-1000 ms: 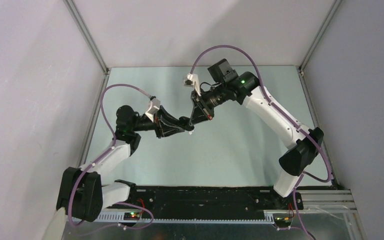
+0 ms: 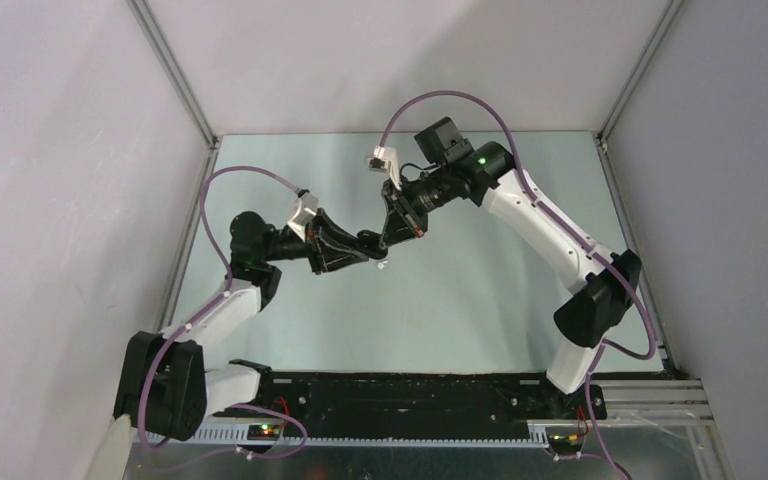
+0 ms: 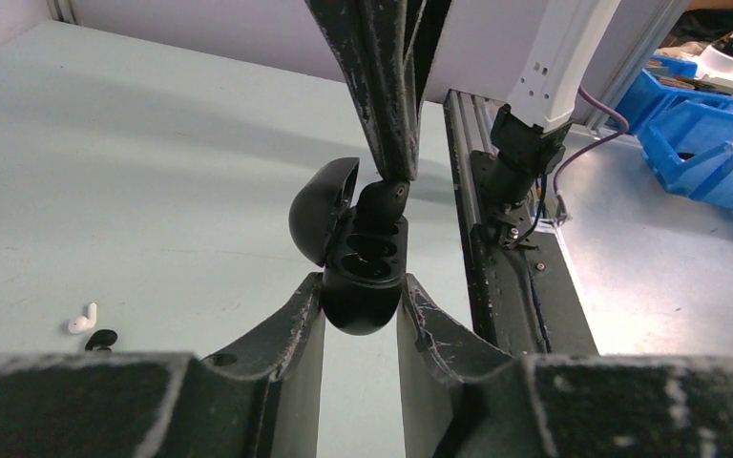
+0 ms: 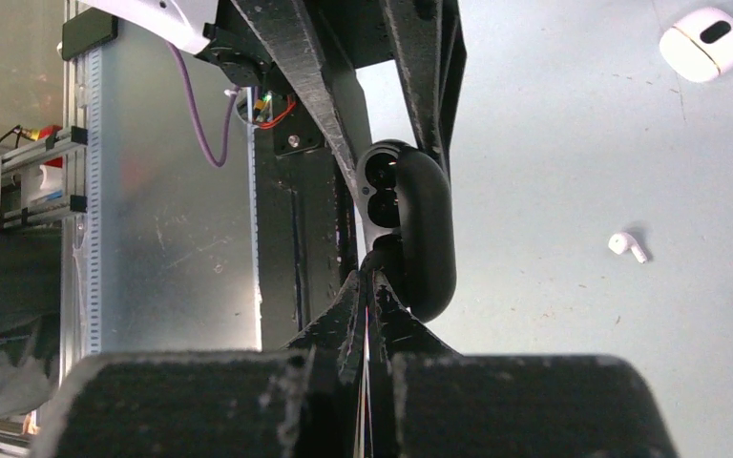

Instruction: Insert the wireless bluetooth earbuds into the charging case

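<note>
A black charging case [image 3: 358, 286], its lid [image 3: 323, 210] raised, is held above the table. My left gripper [image 2: 368, 251] is shut on its lower body. One slot at the near end shows as an empty hollow in the left wrist view. At the other end a black earbud [image 3: 383, 202] sits partly in the case and sticks up above its rim. My right gripper is shut, its fingertips touching the top of this earbud; whether any of it is between them is hard to see. Another black earbud [image 3: 102, 339] appears to lie on the table.
A white earbud [image 4: 628, 245] lies on the table beneath, and a white case [image 4: 704, 45] stands farther off. Much of the pale table [image 2: 450, 320] is clear. Both arms meet over its middle, the hands very close together.
The left arm and the case have hardly moved.
</note>
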